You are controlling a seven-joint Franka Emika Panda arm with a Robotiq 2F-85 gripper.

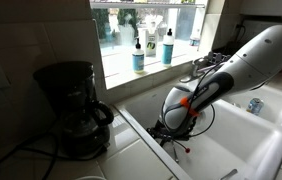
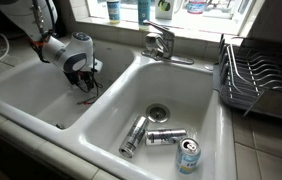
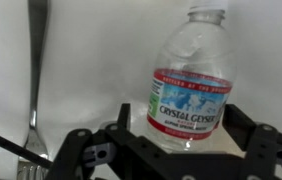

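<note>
In the wrist view a small clear plastic bottle (image 3: 192, 70) with a red, white and blue label lies in the white sink, its neck pointing away from me. My gripper is open, one finger to each side of the label end. Whether either finger touches the bottle I cannot tell. Left of it lies a long metal utensil (image 3: 37, 75). From outside, the gripper (image 2: 87, 84) is seen low in the left basin (image 2: 116, 85). The bottle is not clearly visible in either exterior view.
A divider separates this basin from the right one, where two silver cans (image 2: 134, 136) (image 2: 166, 136) and an upright can (image 2: 188, 155) sit. A dish rack (image 2: 256, 75) stands right of the sink. A coffee maker (image 1: 77, 108) and soap bottles (image 1: 138, 57) are nearby.
</note>
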